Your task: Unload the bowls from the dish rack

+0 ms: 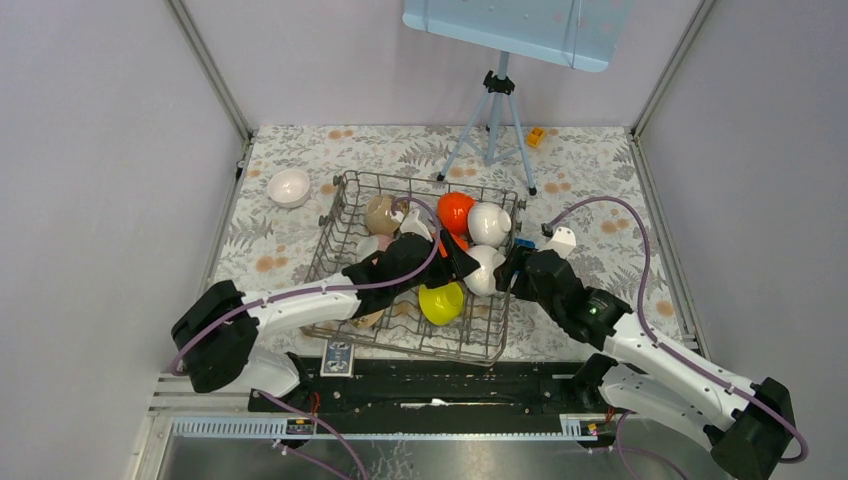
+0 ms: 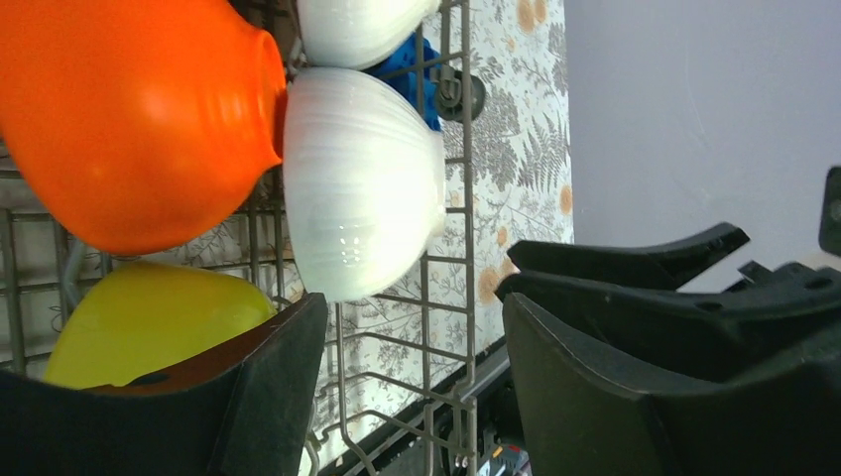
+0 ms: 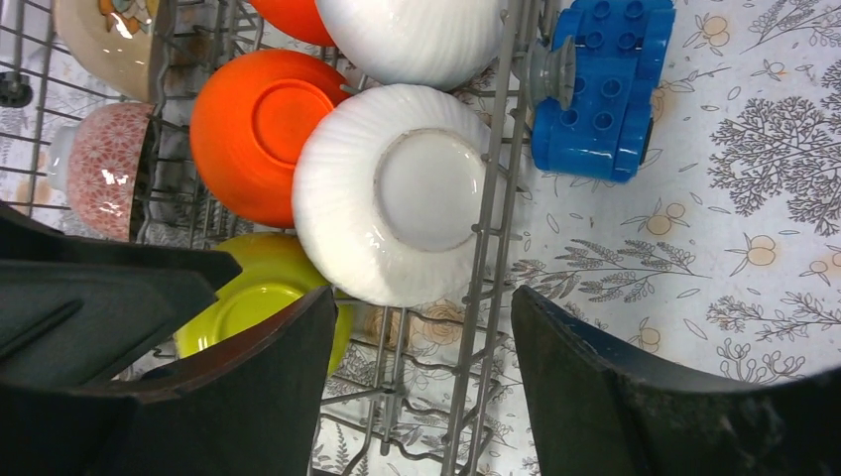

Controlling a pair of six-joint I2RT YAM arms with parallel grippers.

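A wire dish rack point(image 1: 345, 205) holds bowls on their sides: two white point(image 3: 426, 188) point(image 1: 489, 223), two orange point(image 3: 268, 129) point(image 1: 455, 210), a yellow point(image 1: 440, 303), beige point(image 1: 382, 213) and pink patterned point(image 3: 104, 164). My left gripper stands open above the rack over the middle bowls, near the front white bowl, nothing visible between its fingers. My right gripper is open at the rack's right edge, beside that same white bowl. The two grippers are close together, each showing in the other's wrist view.
A white bowl point(image 1: 289, 187) stands on the table left of the rack. A blue block piece point(image 3: 602, 99) is at the rack's right side. A tripod point(image 1: 497, 110) stands behind. The table is free at the far right.
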